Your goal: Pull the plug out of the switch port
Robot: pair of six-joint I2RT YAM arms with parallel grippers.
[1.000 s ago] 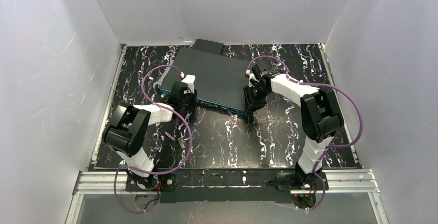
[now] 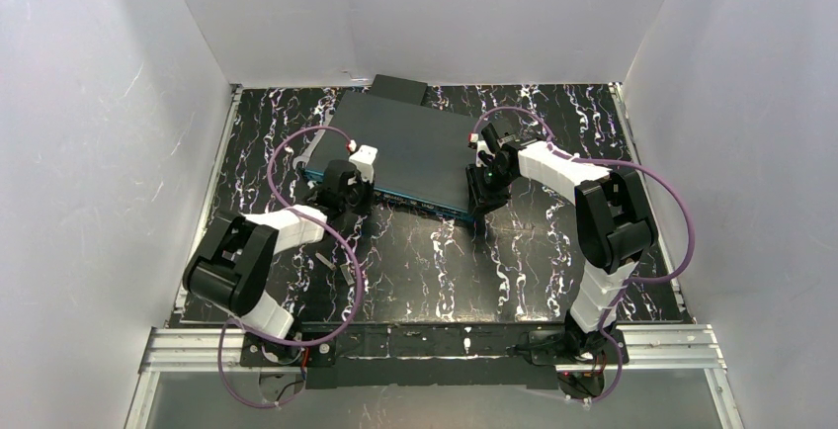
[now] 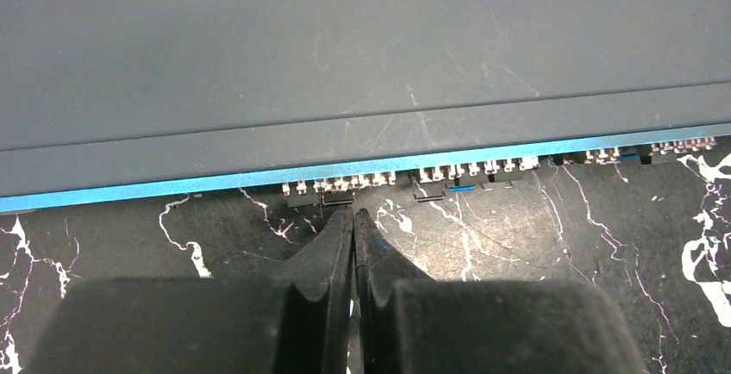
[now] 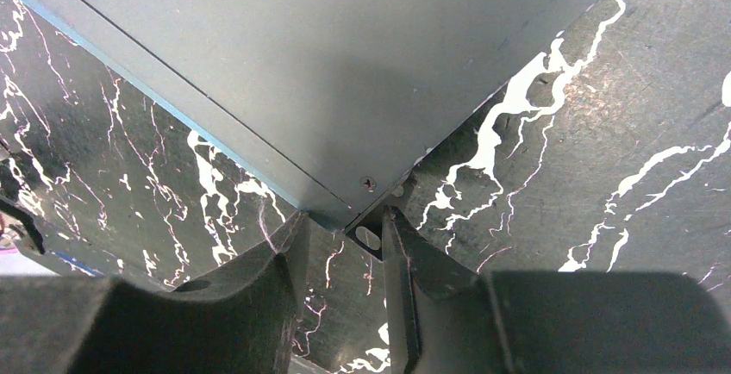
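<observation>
The wide dark grey switch (image 2: pixel 405 147) lies flat and slanted, its blue-edged port side facing the front. Along that side in the left wrist view run metal port tabs, with a small black plug (image 3: pixel 338 199) sticking out just beyond the tips of my left gripper. That gripper is shut; nothing shows between its fingers. Other black pieces (image 3: pixel 430 198) and a blue one (image 3: pixel 460 188) protrude farther right. My right gripper is shut on the switch's front right corner, a black bracket with an oval hole (image 4: pixel 369 238) between its fingers.
Two small grey pieces (image 2: pixel 347 274) lie on the black marbled table (image 2: pixel 445 271) in front of the left arm. Behind the switch stands a dark box (image 2: pixel 398 89). Bare table stretches along the front, with pale walls (image 2: pixel 731 132) around.
The right arm and the switch look unmoved.
</observation>
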